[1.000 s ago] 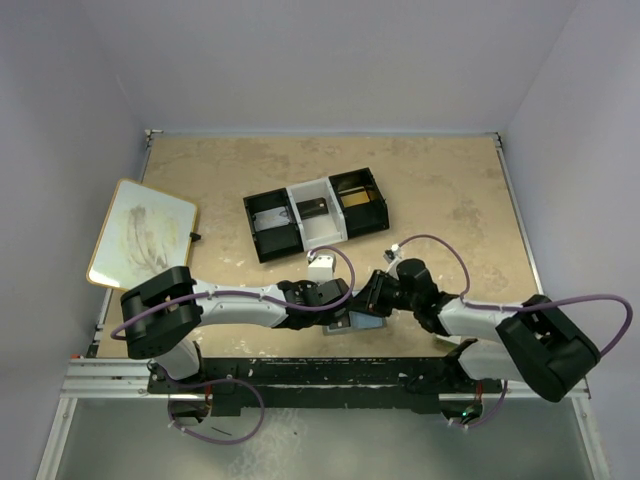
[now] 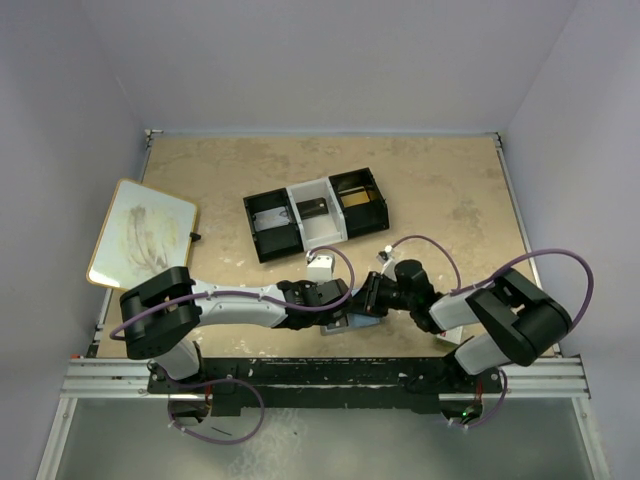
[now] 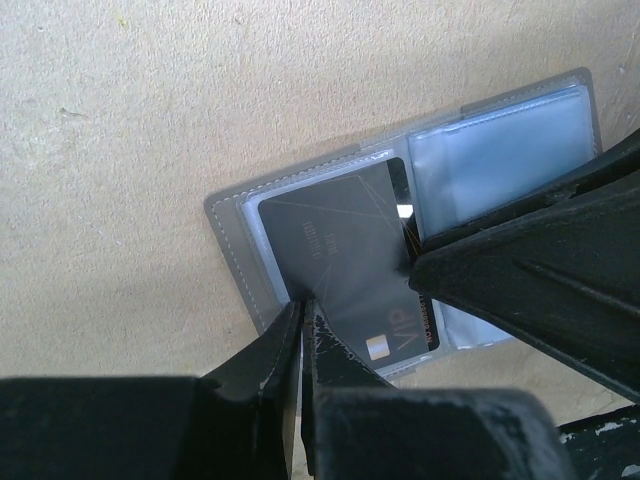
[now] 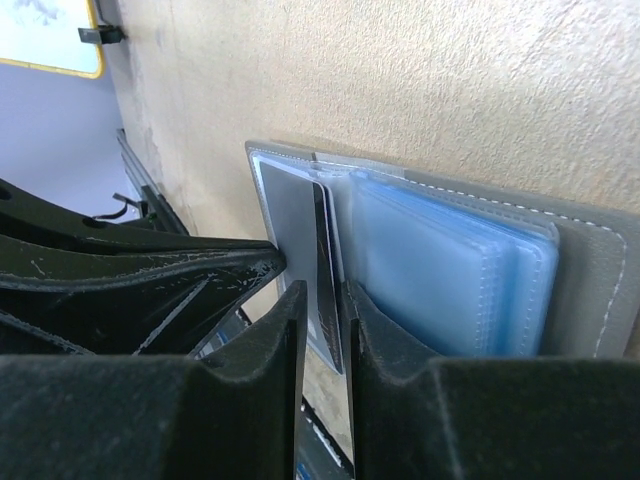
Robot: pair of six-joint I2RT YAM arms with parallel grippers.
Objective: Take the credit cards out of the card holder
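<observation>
The card holder (image 3: 500, 150), grey-edged with clear bluish pockets, lies spread on the table below both grippers. A dark grey VIP card (image 3: 340, 250) sits in its left pocket, with its edge showing at the pocket's mouth. My left gripper is shut, its tips on or just over the card's face, nothing visible between them. My right gripper is open a small way, its fingertips on either side of the card's dark edge (image 4: 325, 260) at the pocket mouth. Whether they touch the card cannot be told. In the top view both arms mostly cover the holder.
Behind the grippers stands a three-part tray: a left black box (image 2: 272, 245) with a light card, a white middle box (image 2: 320, 235) with a dark card, and a right black box (image 2: 368, 219) with a yellow card. A white board (image 2: 143, 235) leans at left.
My right arm's elbow and wrist have swung inward and up in the top view, tilting the right gripper over the holder. The left arm and the tray look still.
</observation>
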